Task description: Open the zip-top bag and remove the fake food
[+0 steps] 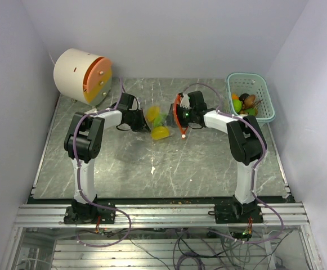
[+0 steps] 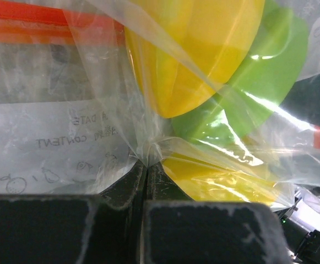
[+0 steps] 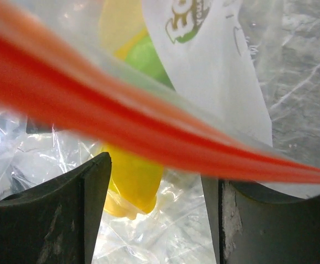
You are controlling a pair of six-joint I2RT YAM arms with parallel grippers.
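Note:
A clear zip bag lies mid-table, its orange-red zip strip (image 1: pixel 176 112) facing right. Inside are a yellow piece (image 1: pixel 153 113), a green piece (image 1: pixel 158 120) and another yellow piece (image 1: pixel 160 133). In the left wrist view, my left gripper is shut on gathered clear plastic (image 2: pixel 154 146) at the bag's left part, close beside the food. My right gripper is at the mouth end, its fingers (image 3: pixel 96 187) spread apart. The blurred zip strip (image 3: pixel 148 124) crosses in front of them, and a yellow piece (image 3: pixel 132 179) shows beyond, between the fingers.
A teal-rimmed basket (image 1: pixel 267 109) of fake food stands at the back right, behind my right arm. At the back left lies a cream cylinder (image 1: pixel 73 73) with an orange front. The table's front half (image 1: pixel 163 174) is mostly clear.

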